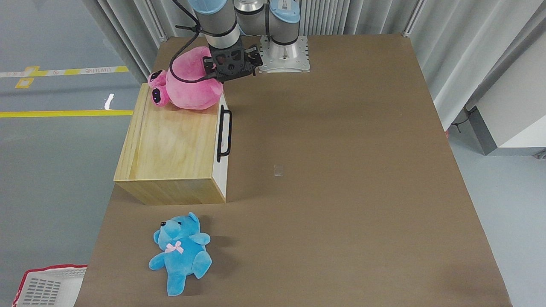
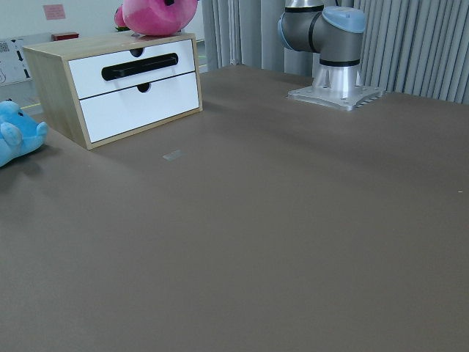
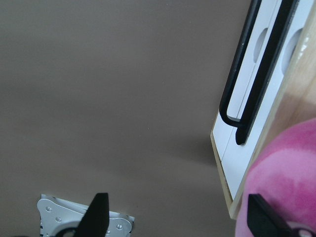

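The gripper is open, its two black fingers wide apart, low over the pink plush toy [image 1: 192, 89], which lies on top of the wooden drawer cabinet [image 1: 166, 148] at its back end. In the wrist view the right finger overlaps the pink plush [image 3: 281, 168]; whether it touches cannot be told. The cabinet's white drawer front [image 2: 139, 106] has a black handle [image 3: 232, 98]. A blue teddy bear [image 1: 179, 256] lies on the table in front of the cabinet.
The brown table [image 1: 358, 179] is clear to the right. The robot's base plate [image 1: 286, 64] is at the back. A white basket [image 1: 48, 286] with a red rim stands on the floor at the lower left.
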